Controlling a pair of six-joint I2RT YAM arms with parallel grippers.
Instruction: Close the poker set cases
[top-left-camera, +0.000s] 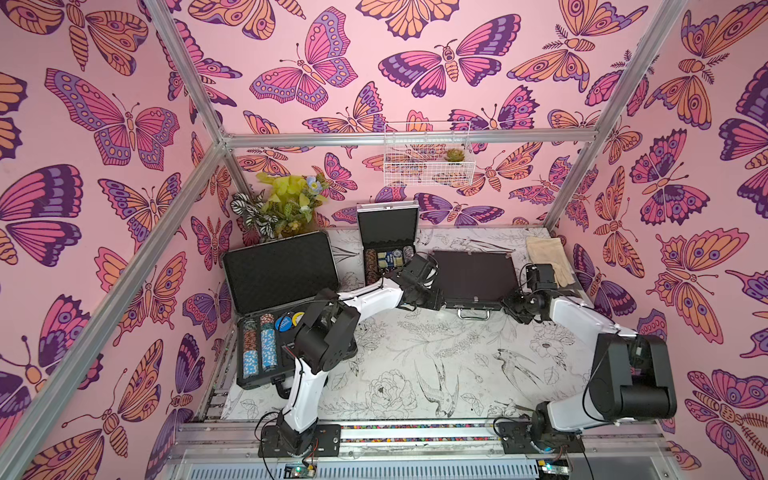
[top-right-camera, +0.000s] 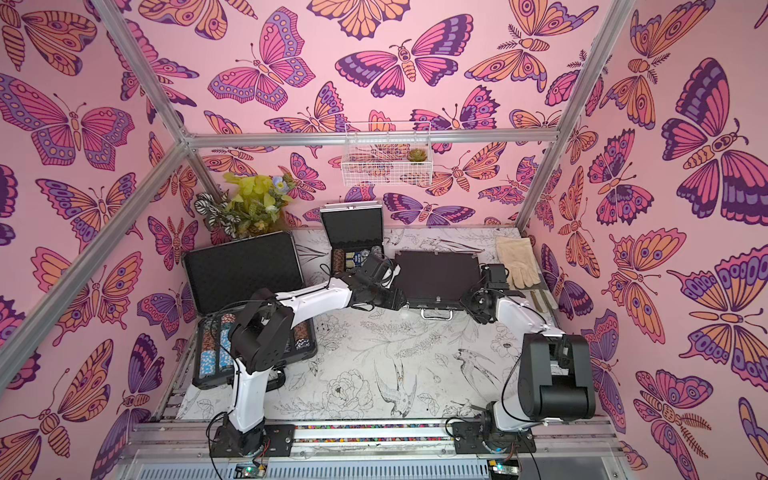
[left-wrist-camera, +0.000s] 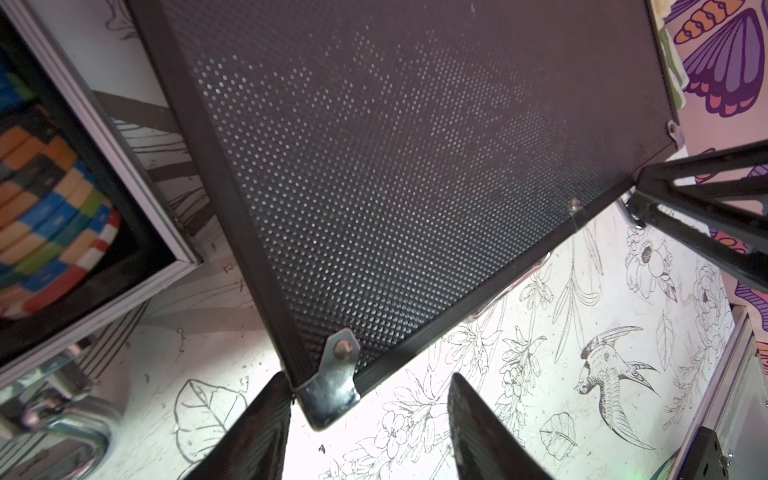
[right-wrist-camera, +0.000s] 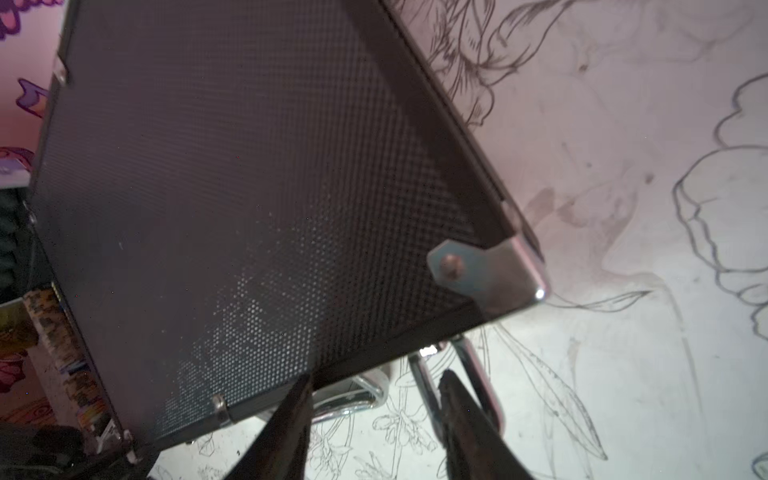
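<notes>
A dark case (top-left-camera: 472, 276) lies with its lid down at centre right, handle toward the front. My left gripper is open at its front-left corner, one finger by the metal corner piece. My right gripper is open at the front edge near the right end, with an unfastened-looking latch hanging below the edge there. A small case (top-left-camera: 377, 224) stands open at the back, partly hidden by my left arm. A large case (top-left-camera: 276, 272) stands open at the left, its chips in view.
A plant (top-left-camera: 292, 200) stands at the back left, work gloves lie at the back right, and a wire basket (top-right-camera: 386, 166) hangs on the back wall. The front middle of the table is clear.
</notes>
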